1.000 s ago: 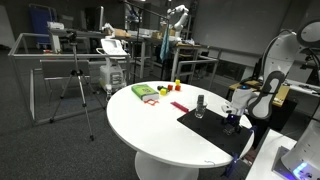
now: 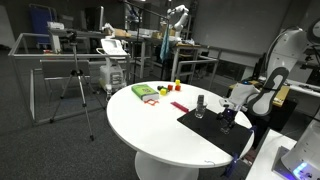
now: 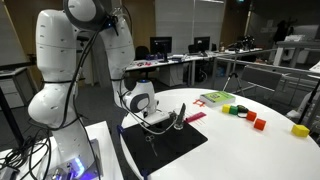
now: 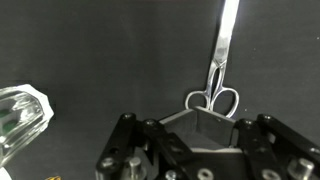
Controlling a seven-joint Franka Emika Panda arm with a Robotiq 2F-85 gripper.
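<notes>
Metal scissors [image 4: 226,38] lie on the black mat [image 4: 120,75], blades pointing away and the two finger loops nearest me in the wrist view. My gripper hovers over the loop end, its fingers together, and I can make out nothing between them. In exterior view 2 the scissors [image 3: 152,145] appear as a small shape on the mat, below the white arm. A clear faceted glass [image 4: 22,118] is at the left edge of the wrist view.
The glass, with a dark item in it, stands at the mat's edge. Farther across the round white table [image 2: 150,125] are a green box [image 2: 145,92], a red item [image 2: 179,107] and several coloured blocks. Much of the white tabletop is clear.
My gripper closed by the finger loops of the scissors but did not catch hold of them. In exterior view 1 the arm's white forearm and hand have risen a little and shifted slightly left. The table objects look unmoved.
</notes>
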